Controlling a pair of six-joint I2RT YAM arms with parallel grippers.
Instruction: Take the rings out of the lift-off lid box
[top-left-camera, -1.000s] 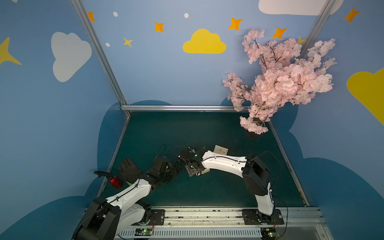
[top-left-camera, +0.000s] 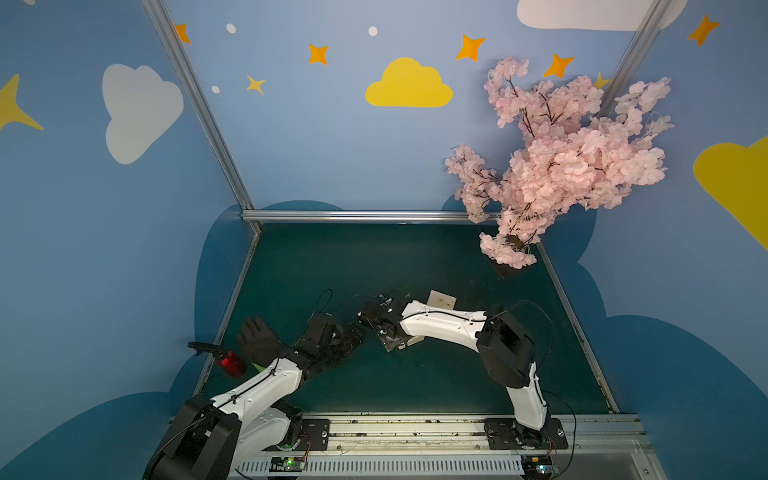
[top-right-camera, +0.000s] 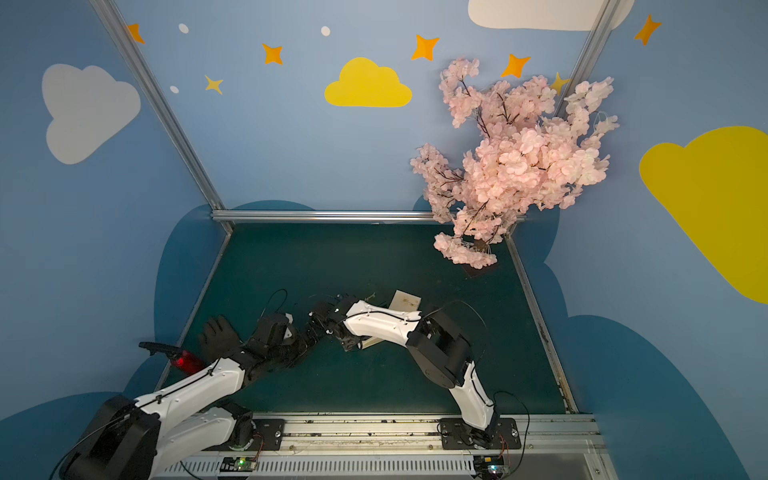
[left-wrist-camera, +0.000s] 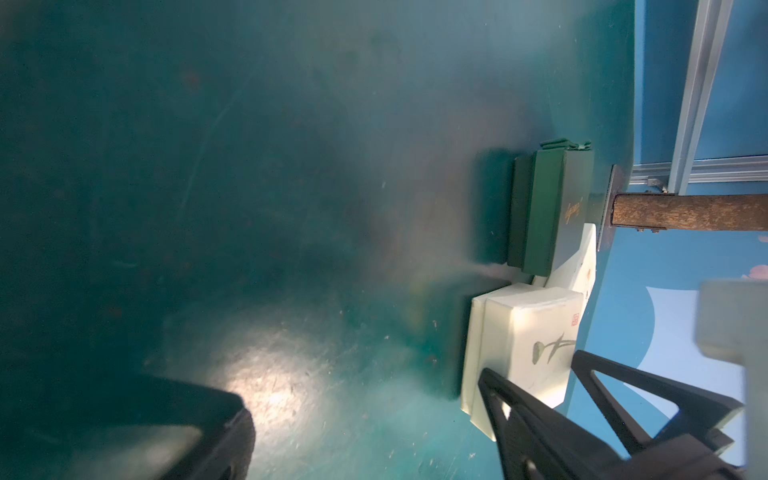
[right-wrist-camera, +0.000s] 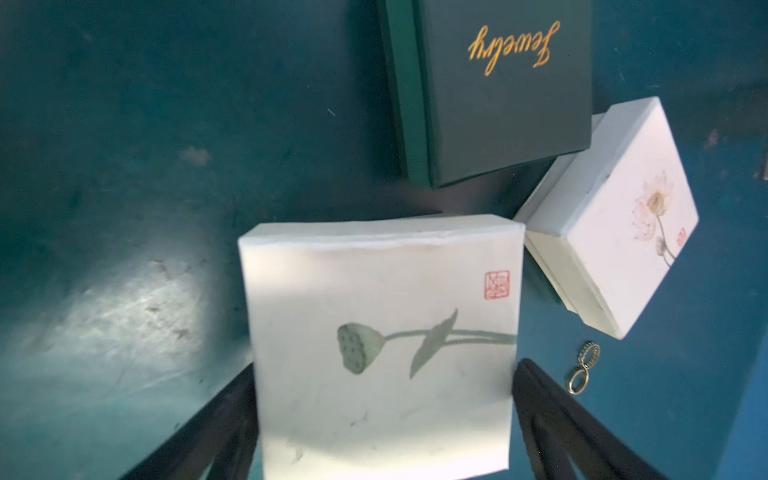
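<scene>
A white lidded box (right-wrist-camera: 384, 328) with a grey lotus pod print fills the middle of the right wrist view. My right gripper is open, its fingertips at either side of this box's near part; contact cannot be told. Two small gold-coloured rings (right-wrist-camera: 582, 368) lie on the table by a second white box (right-wrist-camera: 612, 216) with a pink flower print. In the left wrist view my left gripper stands open over bare table, with the lotus-pod box (left-wrist-camera: 532, 336) to its right. The insides of the boxes are hidden.
A dark green Jewelry box (right-wrist-camera: 508, 88) stands close beyond the white boxes. At far left are a black glove (top-left-camera: 260, 342) and a red bottle (top-left-camera: 232, 365). A blossom tree (top-left-camera: 560, 164) occupies the back right corner. The rear table is otherwise clear.
My left arm looks unmoved.
</scene>
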